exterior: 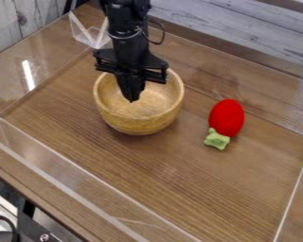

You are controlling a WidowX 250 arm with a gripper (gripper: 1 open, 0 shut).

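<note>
A black robot arm reaches down from the top of the camera view, its gripper point(132, 87) pointing into a large tan bowl point(137, 119). The fingertips are inside the bowl's outline near its back half; whether they touch it, and how far apart they are, is hard to tell. The bowl looks empty apart from the gripper.
A red oval object point(226, 117) lies right of the bowl, with a small green piece point(218, 140) just below it. The wooden table point(167, 189) is clear in front and to the right. Clear plastic is at the back left.
</note>
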